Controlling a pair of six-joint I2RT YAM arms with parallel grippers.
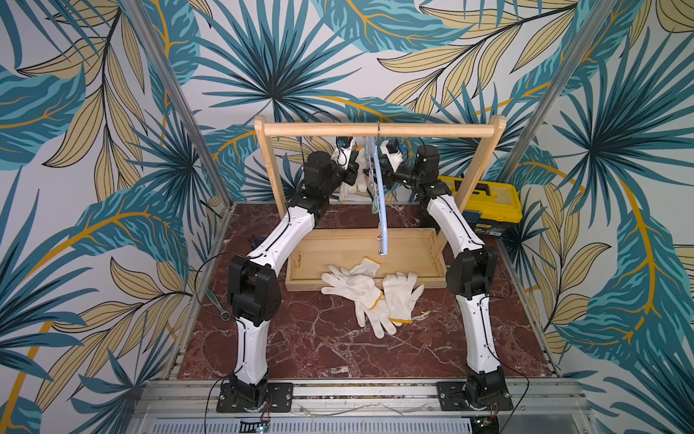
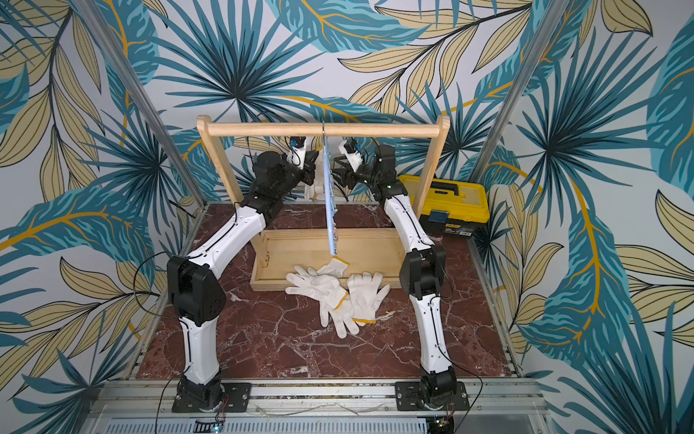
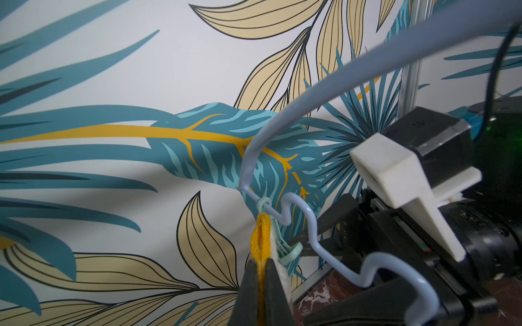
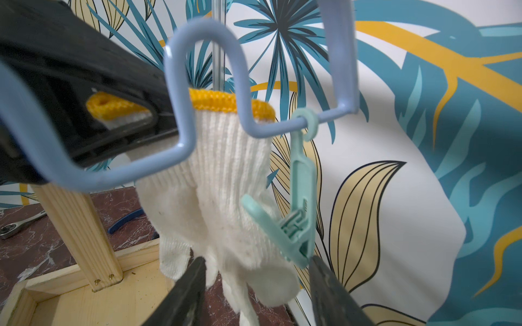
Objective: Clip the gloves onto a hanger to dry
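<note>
A pale blue hanger (image 1: 381,209) hangs from the wooden rack's top bar. From its wavy rod dangles a mint-green clip (image 4: 302,179), with its two arms spread. On the hanger's left side, my left gripper is shut on the yellow cuff of a white glove (image 4: 228,163), which hangs fingers down. In the right wrist view that cuff is just behind the rod, left of the clip. My right gripper is partly open, its blurred fingertips below the clip; the right fingertip is close to the clip's lower end. No grip on the clip is visible.
Several white gloves (image 1: 365,289) lie on the table in front of the rack's wooden base tray (image 1: 318,253). A yellow toolbox (image 1: 498,202) stands behind the right upright. The wooden top bar (image 1: 433,131) runs above both grippers.
</note>
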